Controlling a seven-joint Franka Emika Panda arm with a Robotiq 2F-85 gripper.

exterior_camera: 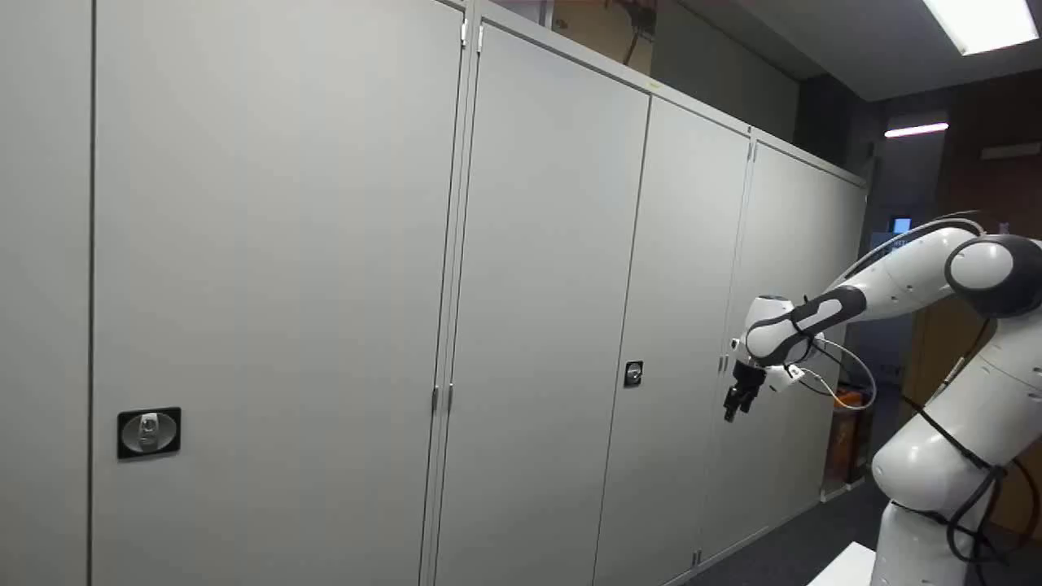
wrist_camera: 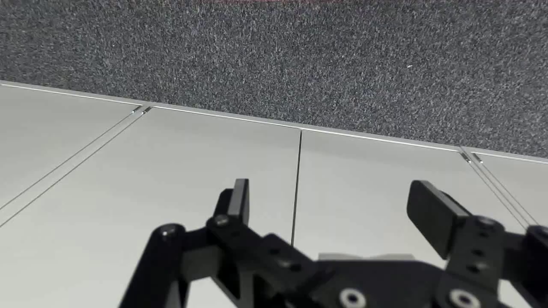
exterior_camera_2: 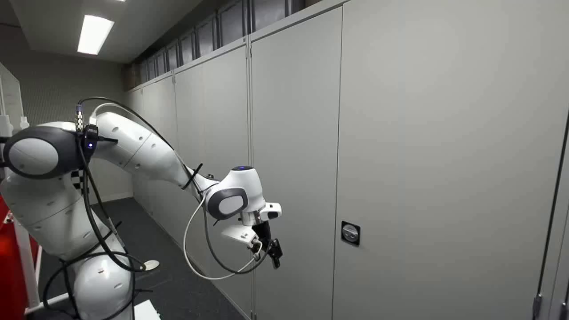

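Wide apart, the two black fingers of my gripper stand open with only empty space between them in the wrist view. In exterior view 1 the gripper [exterior_camera: 739, 405] points downward in front of the grey cabinet [exterior_camera: 547, 293], apart from its doors as far as shows. The cabinet's doors look shut. A round latch in a black square plate [exterior_camera_2: 350, 233] sits on one door, to the right of the gripper in exterior view 2. Another latch [exterior_camera: 148, 433] is far to the left in exterior view 1.
Dark grey carpet [wrist_camera: 272, 61] runs along the cabinet's foot, with clear floor there. Loose cables [exterior_camera_2: 186, 240] hang from the arm near the wrist. A red object [exterior_camera_2: 10, 261] stands behind the arm's base at the left edge.
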